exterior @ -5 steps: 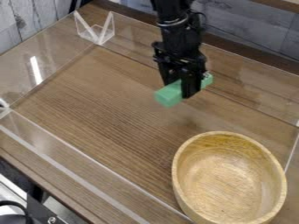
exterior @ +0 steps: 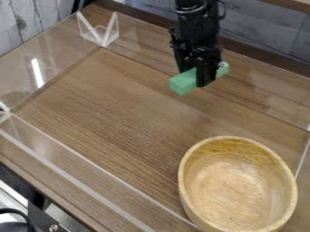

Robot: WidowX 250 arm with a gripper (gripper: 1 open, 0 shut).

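Observation:
A black robot gripper (exterior: 194,62) reaches down from the top centre, shut on a green object (exterior: 184,82) that hangs below and around its fingers. Part of the green object shows behind the gripper to the right, and the fingertips are hard to make out.
A large pale wooden bowl (exterior: 237,195) fills the lower right. A white wire or plastic frame (exterior: 100,27) stands at the upper left. The middle and left of the wooden table (exterior: 91,118) are clear. A black cable lies at the lower left corner.
The gripper with the green object has moved upward in the view, toward the back of the table, and slightly to the right.

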